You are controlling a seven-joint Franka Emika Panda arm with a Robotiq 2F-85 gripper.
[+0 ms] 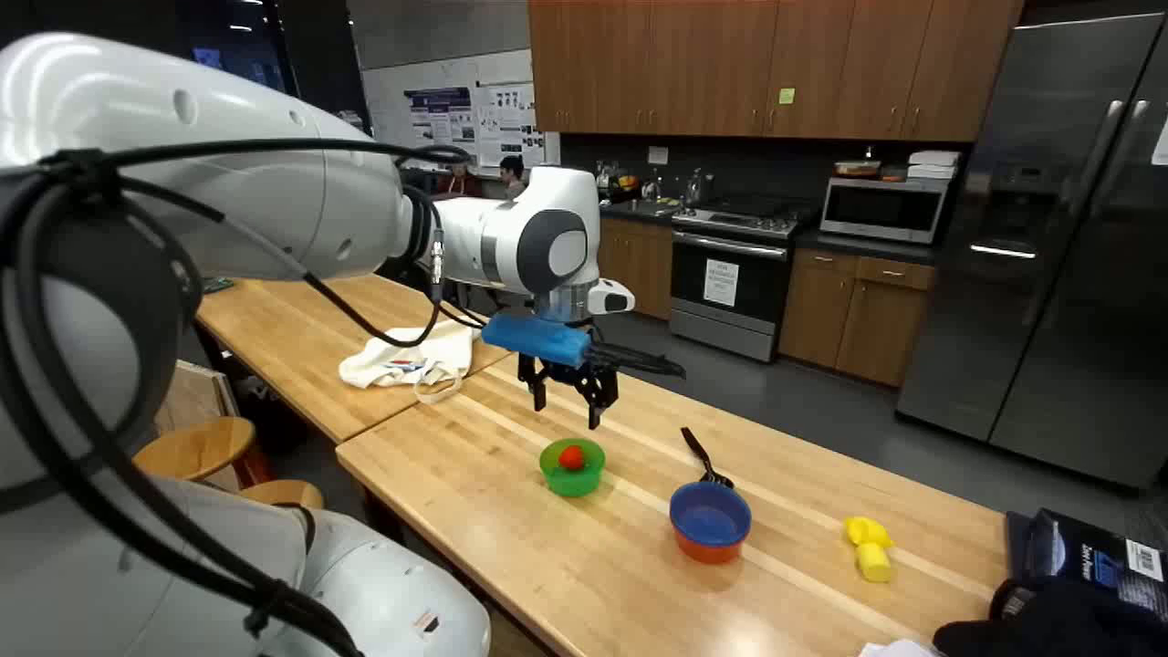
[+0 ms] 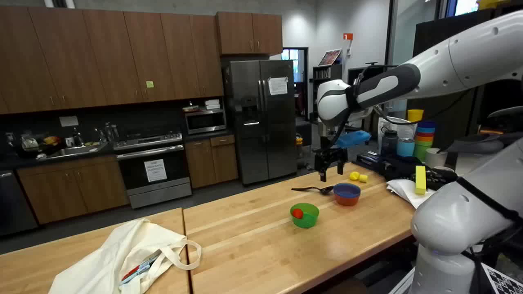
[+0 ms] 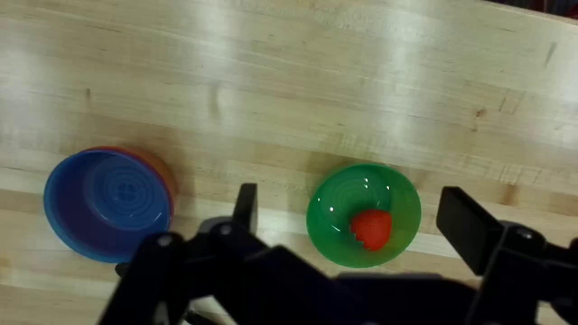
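Observation:
A green bowl [image 1: 571, 478] stands on the wooden table with a red toy strawberry [image 3: 372, 229] lying inside it. My gripper hangs above the table, its fingers spread wide and nothing between them; in exterior view 1 its fingertips are clearly higher than the green bowl. In the wrist view the green bowl shows between the two fingers, below them. Beside it is a blue bowl [image 3: 113, 206] nested in an orange-red bowl [image 1: 706, 547]; the blue one looks empty.
A black utensil [image 1: 706, 456] lies behind the stacked bowls. Yellow toy pieces [image 1: 872, 549] rest farther along the table. A white cloth bag [image 2: 132, 255] sits on the adjoining table. Dark items [image 1: 1095, 569] and stacked cups [image 2: 424, 139] crowd one end.

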